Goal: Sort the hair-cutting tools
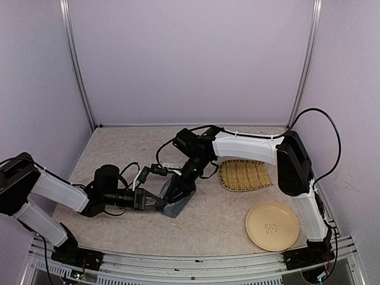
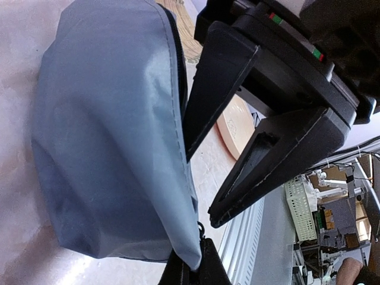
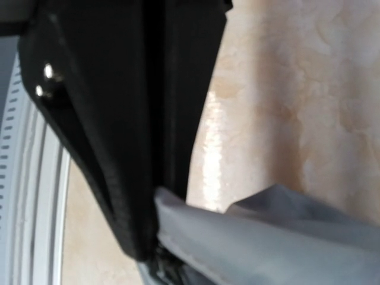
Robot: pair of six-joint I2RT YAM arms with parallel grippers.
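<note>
A grey-blue zippered pouch [image 1: 172, 208] [image 2: 107, 130] [image 3: 285, 243] is at the centre of the table, partly hidden by both grippers. My left gripper [image 1: 159, 203] is shut on the pouch's edge at its zipper end. My right gripper [image 1: 172, 196] is over the pouch from the right; in the left wrist view its two black fingers [image 2: 279, 154] stand apart beside the zipper side. In the right wrist view dark fingers meet the pouch's edge, blurred. Whatever is inside the pouch is hidden.
A woven basket [image 1: 243, 175] lies at the right rear of the table. A round beige plate [image 1: 272, 237] sits at the front right. The left rear and front middle of the table are clear.
</note>
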